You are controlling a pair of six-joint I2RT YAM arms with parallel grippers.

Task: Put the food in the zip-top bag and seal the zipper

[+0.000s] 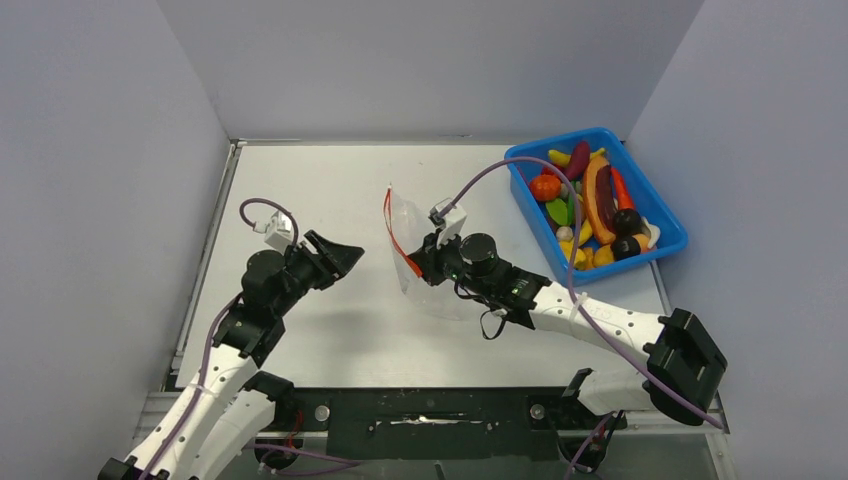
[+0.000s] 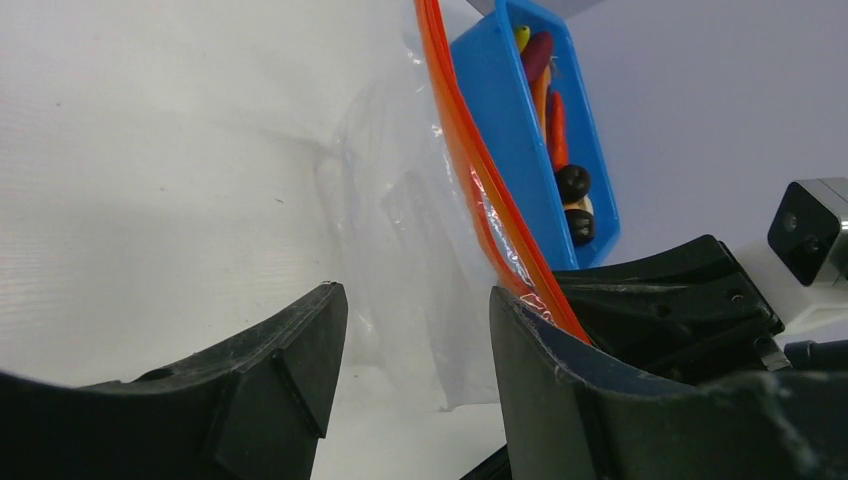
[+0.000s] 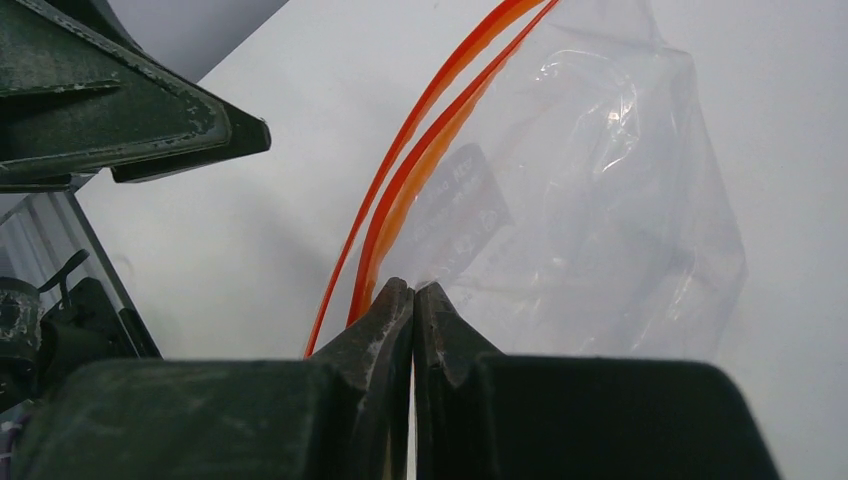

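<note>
The clear zip top bag (image 1: 415, 225), edged by an orange zipper (image 1: 390, 215), is lifted off the table. My right gripper (image 1: 418, 266) is shut on the bag near its zipper edge; in the right wrist view the fingertips (image 3: 397, 296) meet at the plastic film. The two orange strips run slightly apart, and no food shows inside. To the left, my left gripper (image 1: 350, 262) is open with a gap between its fingers. Its own view has the bag (image 2: 400, 210) beyond that gap, the zipper (image 2: 480, 165) slanting past the right finger. Food pieces (image 1: 600, 195) lie in the blue bin.
The blue bin (image 1: 527, 208) stands at the table's back right, full of toy fruit and vegetables. White table (image 1: 300, 180) lies bare at the back left and front. Grey walls close in the sides and back.
</note>
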